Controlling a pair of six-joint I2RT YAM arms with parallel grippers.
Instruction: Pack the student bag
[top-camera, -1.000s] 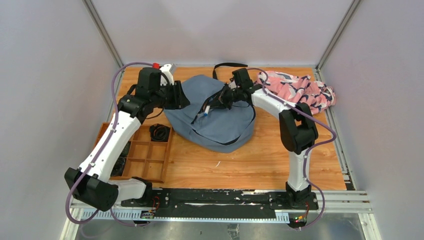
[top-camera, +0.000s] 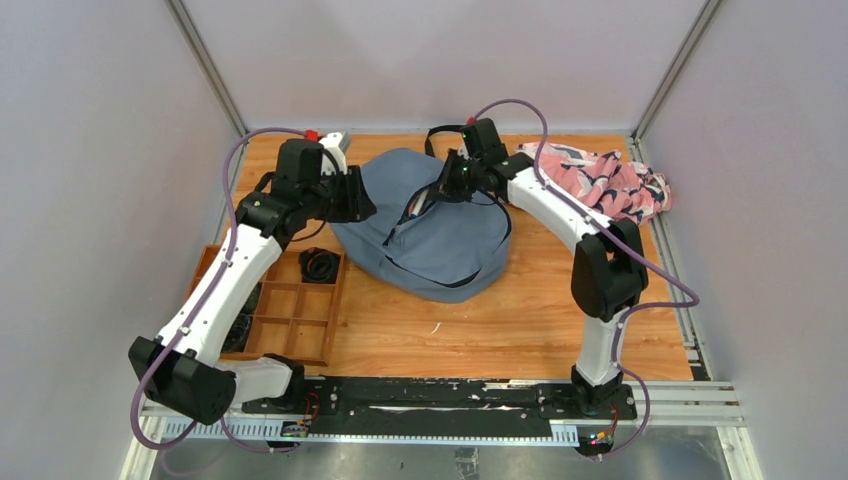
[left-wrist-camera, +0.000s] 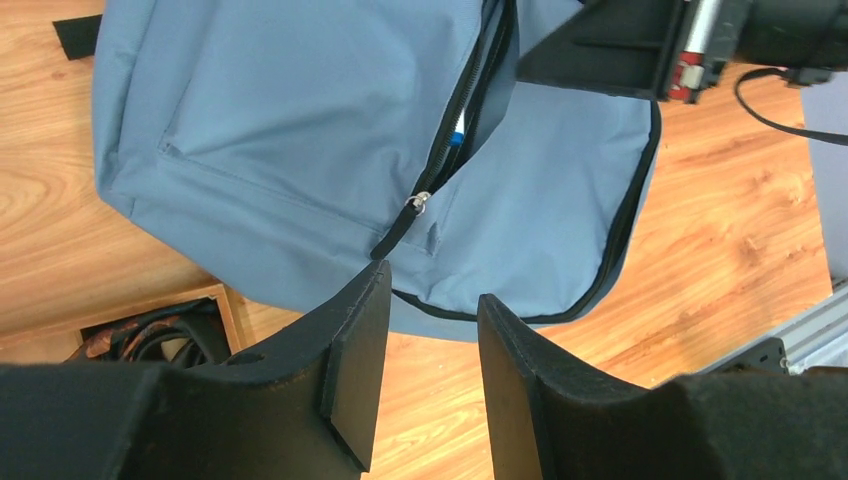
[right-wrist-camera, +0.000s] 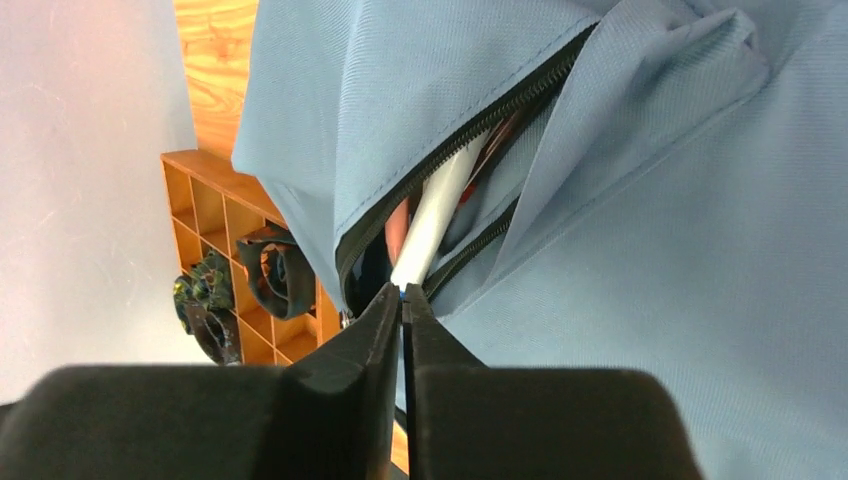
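The blue-grey bag (top-camera: 440, 250) lies flat mid-table, its zipped opening part open. In the right wrist view, a white tube (right-wrist-camera: 437, 218) and an orange-pink item (right-wrist-camera: 397, 228) rest inside the opening; a sliver of the white tube with a blue end shows from the left wrist. My right gripper is above the opening, its fingertips almost together and nothing visible between them. My left gripper stands open over the bag's left part, near the zipper pull (left-wrist-camera: 419, 202), with nothing between its fingers.
A wooden compartment tray (top-camera: 293, 322) sits at front left, with a coiled black item (top-camera: 319, 265) and dark bundles in some compartments. Pink patterned cloth (top-camera: 610, 182) lies at back right. The front middle of the table is clear.
The white tube with its blue end protruded more and now sits deeper in the opening. My right gripper has drawn back toward the bag's far side and its fingers have closed together.
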